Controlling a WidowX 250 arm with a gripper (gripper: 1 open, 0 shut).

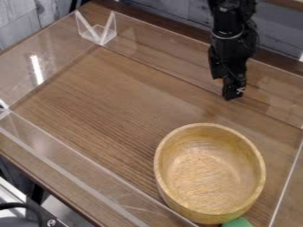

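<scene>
My black gripper [229,82] hangs down from the top of the camera view over the back right of the wooden table, its lower end low near the surface. The dark arm and fingers blend together, and I cannot make out clearly whether anything lies between the fingertips.
A large yellow bowl [208,167] fills the front right, with a green piece [238,223] just beside it at the bottom edge. A clear plastic holder [97,24] stands at the back left. The middle and left of the table [95,106] are bare, bordered by transparent walls.
</scene>
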